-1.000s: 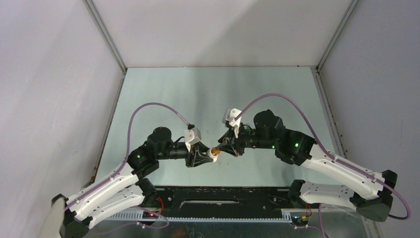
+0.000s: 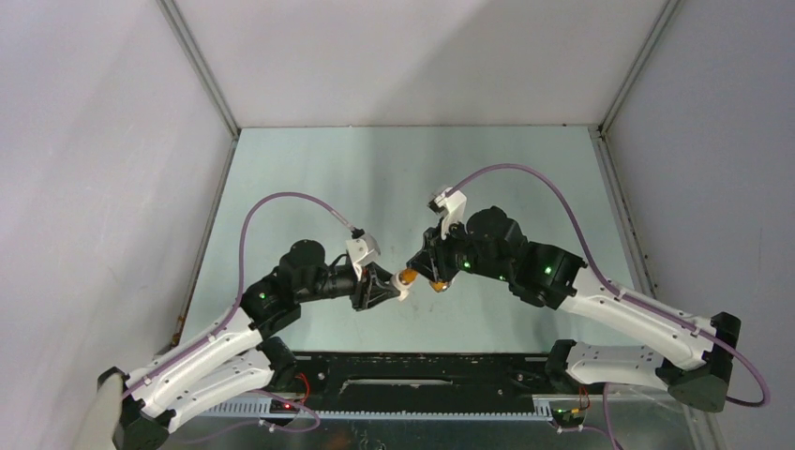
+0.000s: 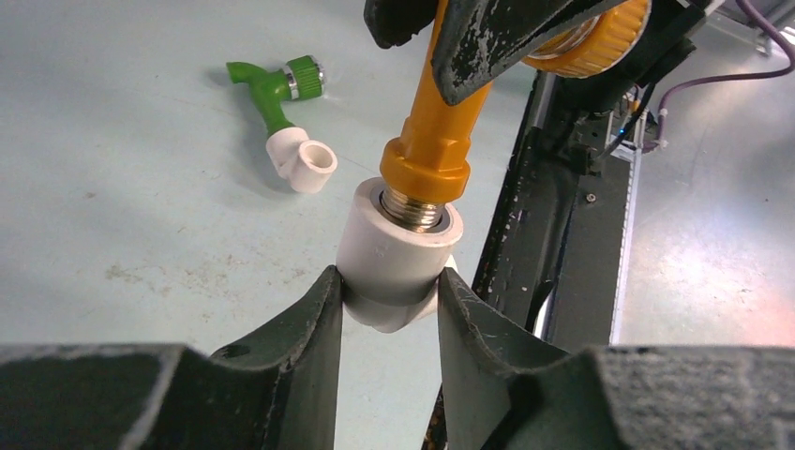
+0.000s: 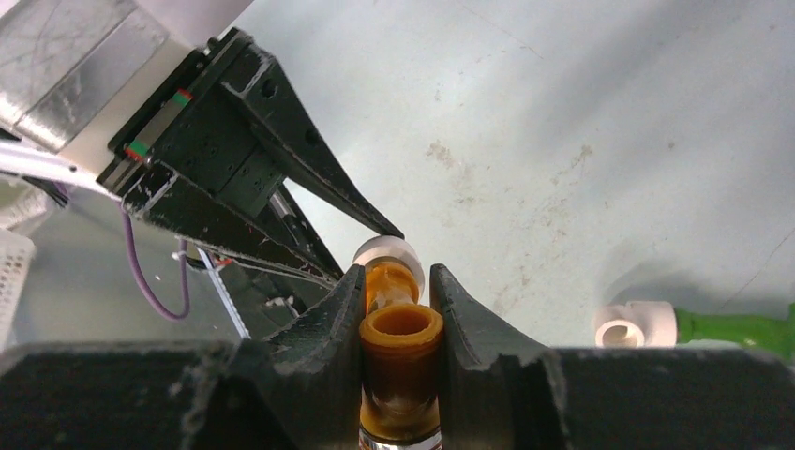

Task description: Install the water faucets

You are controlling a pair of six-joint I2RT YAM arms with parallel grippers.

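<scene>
Near the table's middle, my left gripper is shut on a white fitting (image 3: 394, 253), and my right gripper is shut on an orange faucet (image 3: 427, 159). In the left wrist view the faucet's threaded end sits at the mouth of the fitting, some silver thread still visible between them; how far it is in I cannot tell. The faucet's knob (image 3: 595, 52) sticks out to one side. A green faucet (image 3: 272, 98) with a white fitting (image 3: 305, 164) on its end lies on the table, mostly hidden by the right arm in the top view.
The pale table (image 2: 309, 169) is clear around the back and sides. The black rail (image 2: 431, 375) runs along its front edge, with wires at both arm bases. Walls enclose the left, right and back.
My right arm has shifted up and slightly left in the top view, bringing more of the orange faucet into sight. My left arm is nearly still.
</scene>
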